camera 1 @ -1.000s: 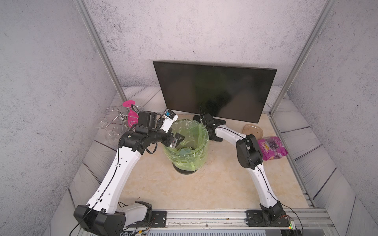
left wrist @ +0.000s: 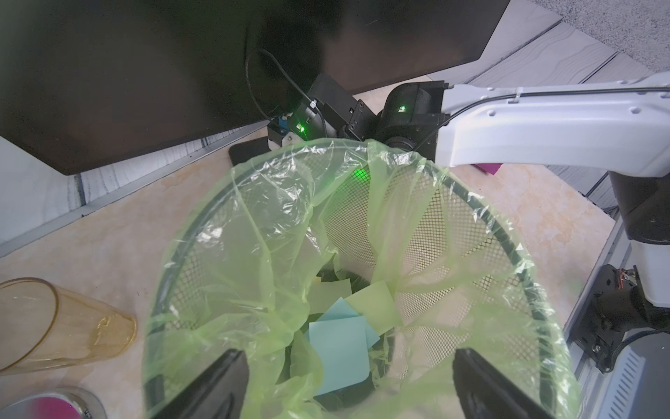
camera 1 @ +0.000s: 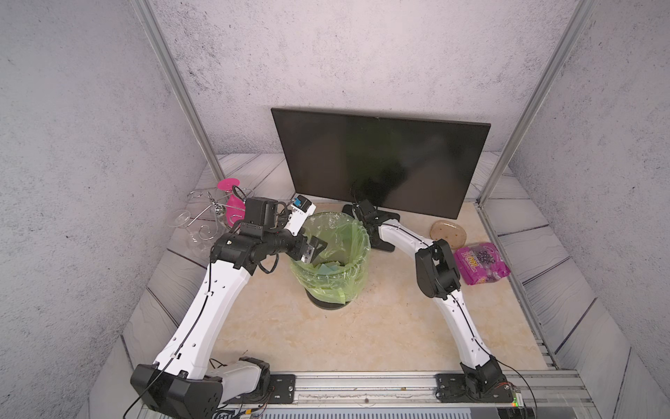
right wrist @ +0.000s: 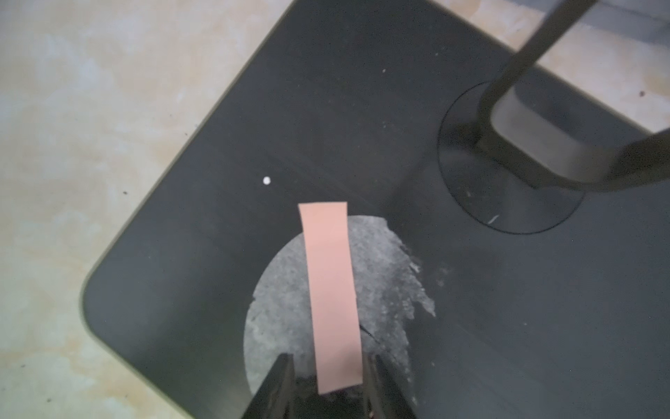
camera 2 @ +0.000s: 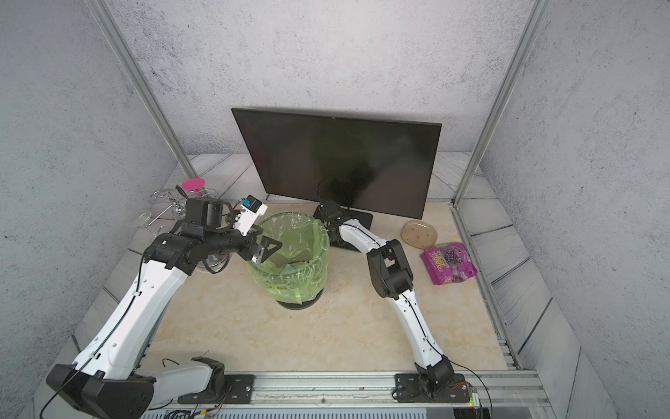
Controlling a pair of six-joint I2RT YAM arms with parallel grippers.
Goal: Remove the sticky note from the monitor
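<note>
A narrow pink sticky note [right wrist: 332, 293] lies on the dark base [right wrist: 230, 244] of the monitor [camera 1: 380, 164], over a grey round patch, in the right wrist view. My right gripper is partly open; its fingertips stand on either side of the note's near end, and whether they touch it cannot be seen. The top views hide those fingertips behind the arm. My left gripper [camera 1: 314, 249] hangs open over the lined bin [camera 1: 328, 282]. Inside the bin lie blue [left wrist: 340, 352] and yellow-green notes [left wrist: 374, 307]. The screen shows no notes.
The bin stands close to the left of the right gripper. A monitor stand post [right wrist: 530, 63] rises beyond the note. A glass [left wrist: 62, 324] and rack [camera 1: 209, 209] stand left; a wooden plate [camera 1: 448, 234] and purple bag [camera 1: 481, 263] sit right. The front table is clear.
The right arm's elbow has shifted slightly left, and its wrist has moved a little. The left arm and the bin have stayed still.
</note>
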